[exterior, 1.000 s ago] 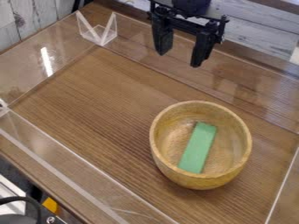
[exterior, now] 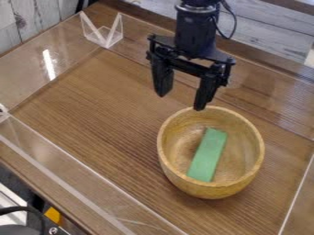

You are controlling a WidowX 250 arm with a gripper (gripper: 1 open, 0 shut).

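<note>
My black gripper (exterior: 185, 79) hangs in the upper middle of the camera view, its fingers open with nothing seen between them. It is above and behind a wide yellow bowl (exterior: 172, 165) standing on the wooden table. Inside the bowl lies a green rectangular block (exterior: 207, 154), slightly tilted along its long side.
A clear plastic V-shaped piece (exterior: 106, 32) stands at the back left near the table's edge. The left and middle of the wooden table (exterior: 86, 119) are clear, as is the strip right of the bowl.
My gripper has come forward and lower from the back of the table, closer to the bowl. The bowl and green block have not moved.
</note>
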